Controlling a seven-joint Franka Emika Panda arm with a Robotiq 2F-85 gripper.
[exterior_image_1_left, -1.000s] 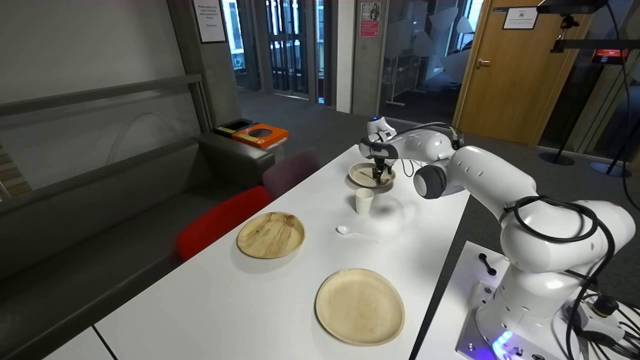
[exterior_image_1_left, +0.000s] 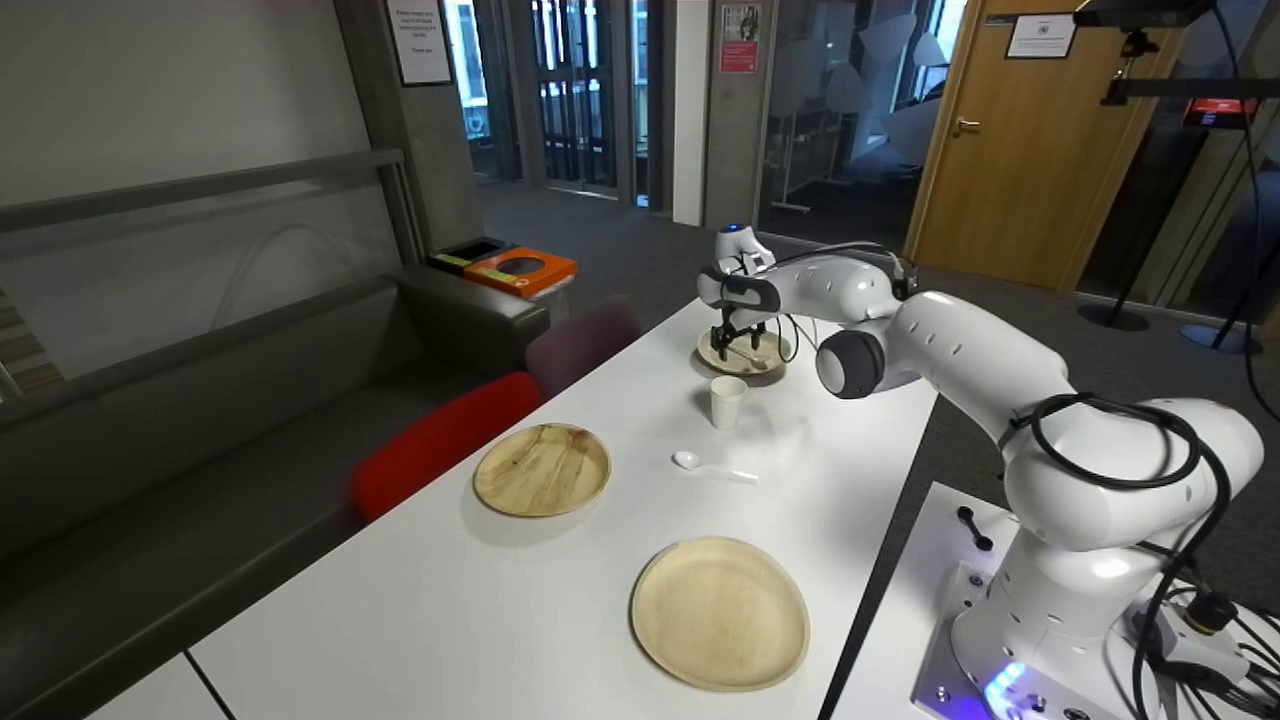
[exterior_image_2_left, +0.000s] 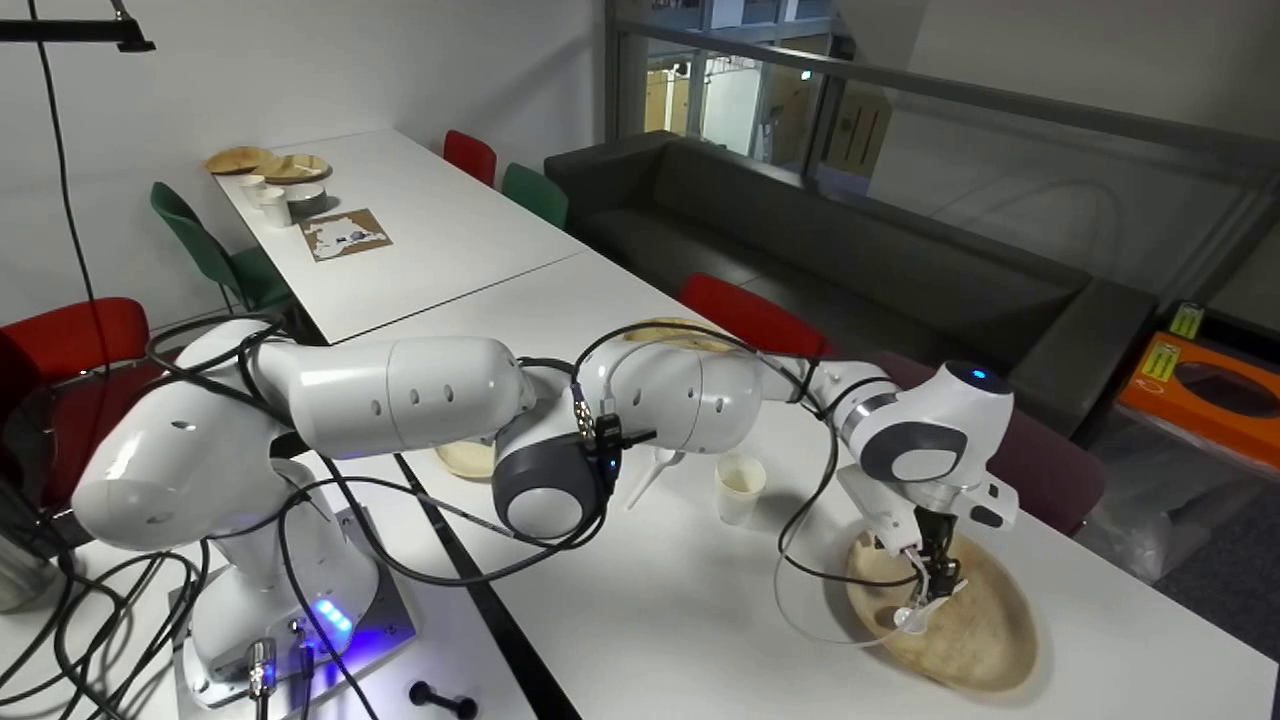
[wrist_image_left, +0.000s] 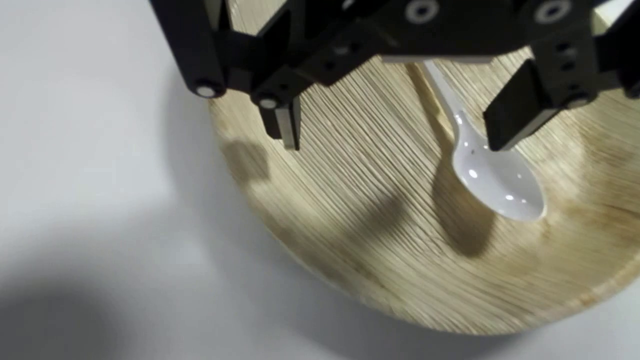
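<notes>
My gripper is open above a round tan plate (wrist_image_left: 354, 264) at the table's far end. A white spoon (wrist_image_left: 501, 183) lies on that plate, its handle running up beneath the gripper body, where the end is hidden. The spoon's bowl sits below the right-hand finger (wrist_image_left: 519, 111), off-centre between the pads. No object is held. In exterior view 2 the gripper (exterior_image_2_left: 942, 578) is over the plate (exterior_image_2_left: 990, 636), with the spoon (exterior_image_2_left: 918, 618) partly covered by it.
A pale cup (exterior_image_1_left: 726, 402) stands close to the plate, and a second white spoon (exterior_image_1_left: 714, 467) lies on the table. Two more plates, one wood-grained (exterior_image_1_left: 542, 469) and one plain (exterior_image_1_left: 720, 613), are empty. A dark cable (exterior_image_2_left: 798, 546) loops beside the wrist.
In exterior view 1 my gripper has moved left and slightly up in the picture, over the same plate. More of the spoon on the plate shows to its right.
</notes>
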